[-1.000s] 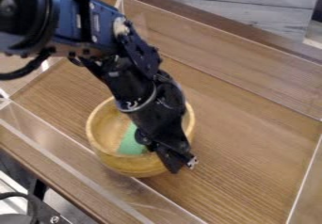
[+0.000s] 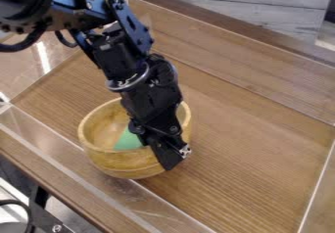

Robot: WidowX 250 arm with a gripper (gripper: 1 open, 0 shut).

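A black robot arm reaches down from the upper left to a yellow bowl (image 2: 112, 157) on the wooden surface. The gripper (image 2: 165, 145) is at the bowl's right side, over its rim. A green object (image 2: 128, 139) lies inside the bowl, partly hidden behind the arm. The fingertips are dark and overlap the rim, so what lies between them is hard to make out.
The wooden surface (image 2: 249, 159) is clear to the right and behind. A pale wall (image 2: 262, 7) runs along the back. A metal edge and black cables are at the lower left.
The arm and gripper have shifted slightly up and left over the last second, and the bowl appears to have moved slightly left with them.
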